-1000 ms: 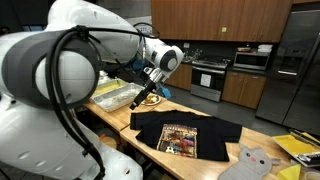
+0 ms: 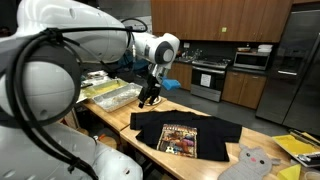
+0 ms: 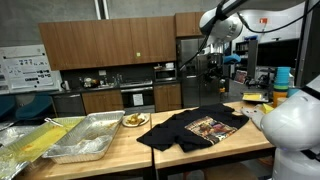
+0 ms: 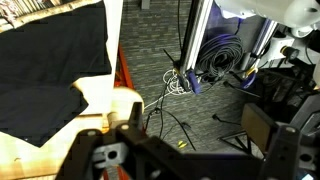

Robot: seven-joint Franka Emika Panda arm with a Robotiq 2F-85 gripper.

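Observation:
A black T-shirt (image 2: pixel 205 126) lies spread on the wooden table, with a colourful printed graphic (image 2: pixel 178 140) on it. In exterior view 2 the same T-shirt (image 3: pixel 180 131) reaches toward the table's front edge. My gripper (image 2: pixel 150 97) hangs in the air near the table's left side, apart from the T-shirt. The wrist view looks down past the table edge, where part of the T-shirt shows at the left and floor at the right. Two dark fingers stand wide apart at the bottom of that view, and no held object shows.
Foil trays and a plate of food (image 3: pixel 136 120) stand at one end of the table. A grey flat shape (image 2: pixel 250 163) and yellow items (image 2: pixel 295 145) lie at the other. Cables (image 4: pixel 222 55) cover the floor beside the table.
The arm's upper links have shifted and loom larger at the left. My gripper has turned and moved slightly. The T-shirt and its graphic have stayed in place.

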